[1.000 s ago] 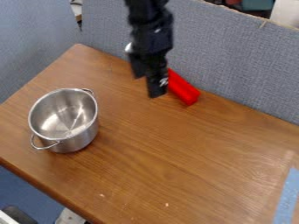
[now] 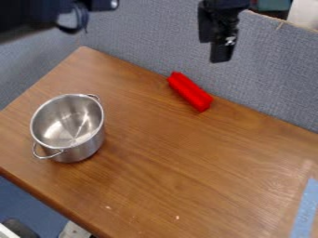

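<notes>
A red oblong object [image 2: 191, 91] lies on the wooden table near its back edge, centre. A steel pot [image 2: 69, 128] with wire handles stands on the left of the table. My dark gripper [image 2: 218, 45] hangs at the top of the camera view, above and a little right of the red object, apart from it, open with nothing visible in it.
The wooden table [image 2: 187, 177] is clear in the middle and front. A grey padded wall [image 2: 149, 46] runs along the back. A light blue strip [image 2: 303, 206] lies at the right edge.
My gripper has risen and moved back to the right, away from above the table's middle. The red object and pot appear unmoved.
</notes>
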